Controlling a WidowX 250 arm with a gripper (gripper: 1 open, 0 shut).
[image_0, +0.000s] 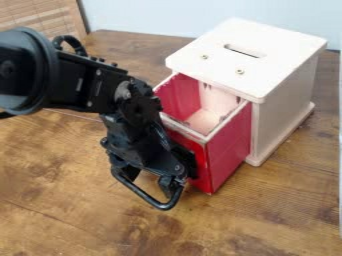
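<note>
A pale wooden box (286, 110) with a slotted top stands at the right, and its red drawer (222, 155) is pulled out toward the left, showing an empty pale interior as far as visible. My black gripper (150, 182) is low in front of the drawer's outer face, angled downward, partly covering it. Whether its fingers are open or shut, or touch the drawer's front, is hard to tell.
The wooden table (94, 220) is clear in the foreground and at the lower right. A white wall runs along the back, and a woven brown panel is at the upper left behind the arm.
</note>
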